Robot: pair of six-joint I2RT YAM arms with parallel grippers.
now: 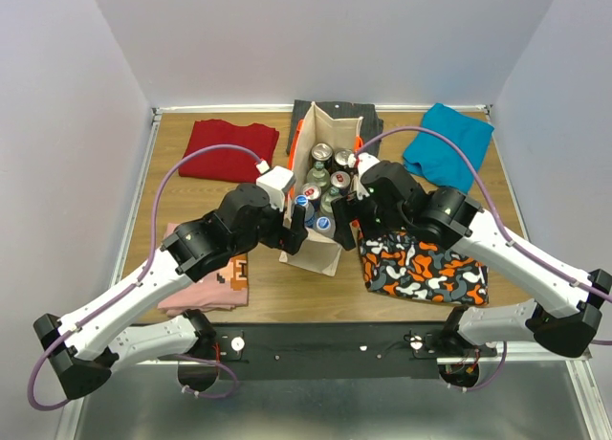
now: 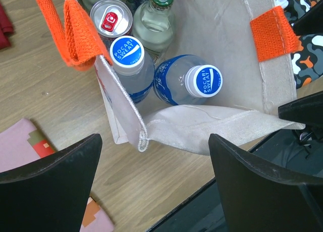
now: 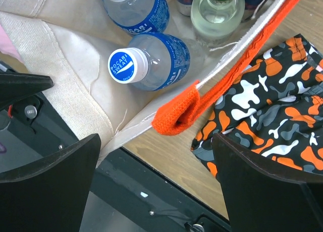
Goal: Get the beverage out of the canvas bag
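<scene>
The canvas bag (image 1: 316, 253) stands mid-table, packed with cans and bottles: a soda can (image 2: 110, 17), glass bottles (image 2: 154, 27), and two Pocari Sweat bottles (image 2: 181, 83) near its front end. My left gripper hangs open at the front-left of the bag, with the bag's front flap beyond its fingers. My right gripper is open at the bag's front-right corner, over the rim by an orange handle (image 3: 179, 111). Nothing is held in either gripper.
Around the bag lie a red cloth (image 1: 226, 148), pink cloth (image 1: 206, 287), camouflage cloth (image 1: 426, 273), blue cloth (image 1: 449, 143) and dark cloth (image 1: 344, 110). Bare wood shows between them.
</scene>
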